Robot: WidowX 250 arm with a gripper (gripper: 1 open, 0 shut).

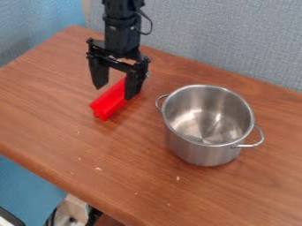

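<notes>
My black gripper [116, 84] hangs over the back middle of the wooden table, its fingers open and lowered on either side of a red bar-shaped object [109, 103]. The red object lies on the table at a diagonal, its far part partly hidden by the gripper. Whether a finger touches it I cannot tell. To the right of both, a steel pot [207, 124] with two handles stands upright, empty inside.
The table [130, 177] is clear at the left and front. A blue-grey textured wall [224, 35] runs behind it, and a blue surface shows beyond the table's left edge.
</notes>
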